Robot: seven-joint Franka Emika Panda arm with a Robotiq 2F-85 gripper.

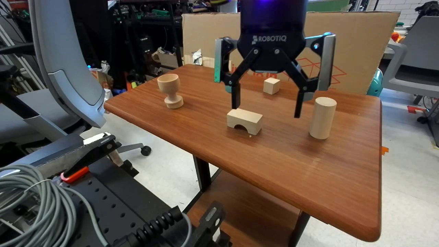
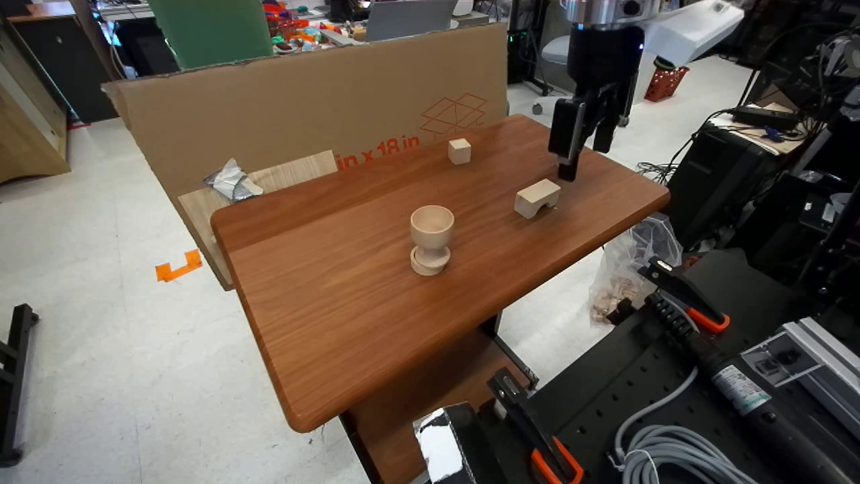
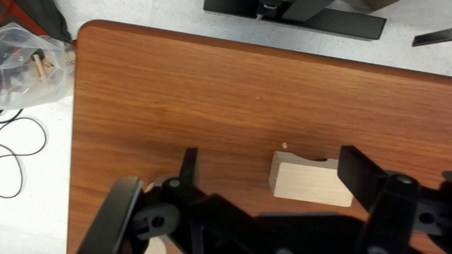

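My gripper (image 1: 266, 107) hangs open above the table, its two dark fingers wide apart and nothing between them. Below it and towards the near edge lies a wooden arch block (image 1: 244, 121), cut-out side down; in the wrist view this arch block (image 3: 311, 182) shows near the right finger. A wooden cylinder (image 1: 323, 118) stands upright to the gripper's right in exterior view 1. Only slivers of the cylinder (image 3: 155, 245) show behind the left finger in the wrist view. At the back sits a small wooden cube (image 2: 459, 152). A wooden goblet (image 2: 431, 238) stands upright, well apart from the gripper.
The brown table (image 2: 347, 323) has broad bare room around the goblet and along its near side. A tall cardboard sheet (image 2: 322, 113) walls off the back edge. A grey chair (image 1: 68, 70) stands by the left end in exterior view 1.
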